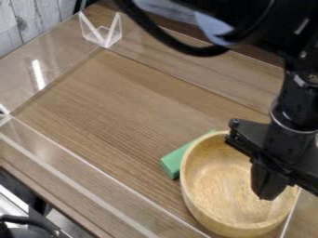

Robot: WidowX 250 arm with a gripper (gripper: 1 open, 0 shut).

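Observation:
The black gripper [272, 178] is at the right, over a pale tan bowl [211, 191], with a finger pointing down into it; whether its fingers are open or shut is unclear from this angle. The bowl sits at the lower right of the wooden table and looks empty where visible. A green block [179, 160] lies just left of the bowl, partly hidden by its rim.
Clear plastic brackets [102, 34] stand at the table's back left. The middle and left of the wooden surface [106, 107] are otherwise clear. A black cable arches across the top.

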